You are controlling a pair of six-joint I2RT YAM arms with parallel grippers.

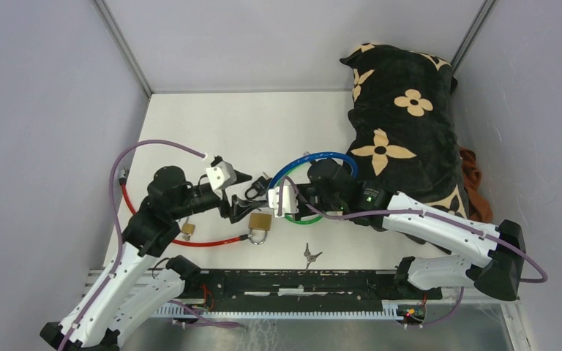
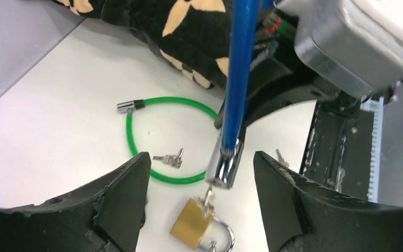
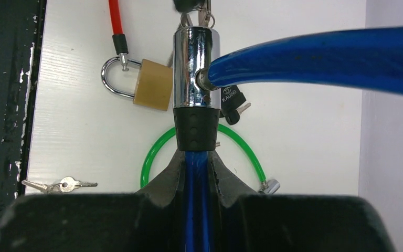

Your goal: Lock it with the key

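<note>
A blue cable lock with a chrome lock body (image 3: 194,63) is held by my right gripper, shut on the blue cable (image 3: 309,58) just below the black collar. Keys stick out from the end of the chrome body; in the left wrist view a key hangs below the body (image 2: 223,165). My left gripper stands open, its fingers either side of and a little back from the lock body, with nothing clearly between them in its grasp.
A brass padlock (image 1: 260,221), red cable lock (image 1: 216,243), green cable lock (image 3: 157,147) and loose keys (image 1: 309,256) lie on the white table. A patterned pillow (image 1: 402,124) fills the right side. Walls bound the table.
</note>
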